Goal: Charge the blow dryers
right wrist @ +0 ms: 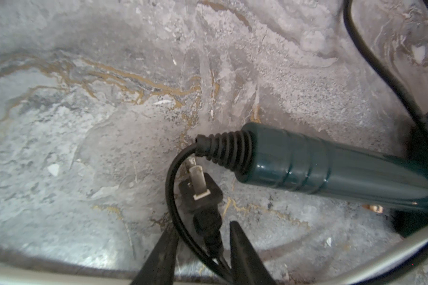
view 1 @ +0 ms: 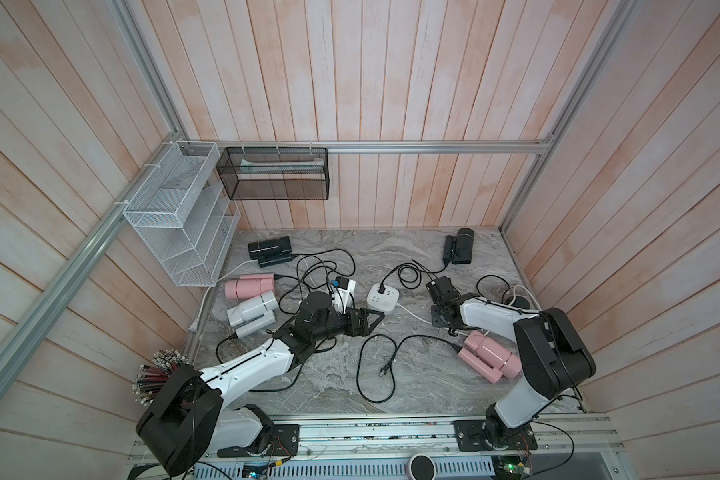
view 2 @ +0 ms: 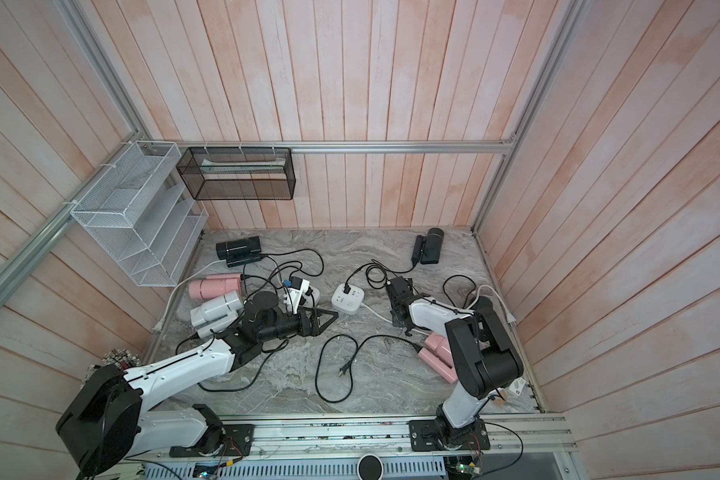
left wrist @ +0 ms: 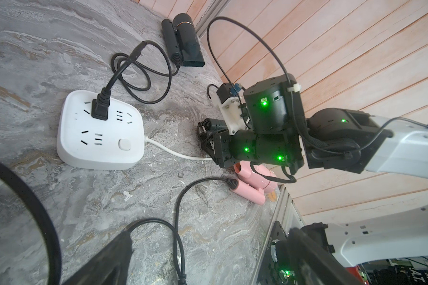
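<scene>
A white power strip (left wrist: 104, 142) has one black plug (left wrist: 100, 105) in it, on a cord running to a dark dryer (left wrist: 185, 40). My left gripper (view 1: 368, 320) is open and empty beside the strip. My right gripper hangs part open over a loose black plug (right wrist: 199, 190), whose neck lies between the fingertips; contact is unclear. A dark green dryer handle (right wrist: 337, 166) lies just beyond. Pink dryers (view 1: 492, 356) (view 1: 248, 288), a white one (view 1: 252, 308) and another dark one (view 1: 268, 249) lie on the table, several with cords.
A white wire shelf (view 1: 176, 216) stands on the left; a black wire basket (view 1: 272, 172) hangs at the back. Loose cords cover much of the middle. The grey table (view 1: 344, 240) is clearer along the back.
</scene>
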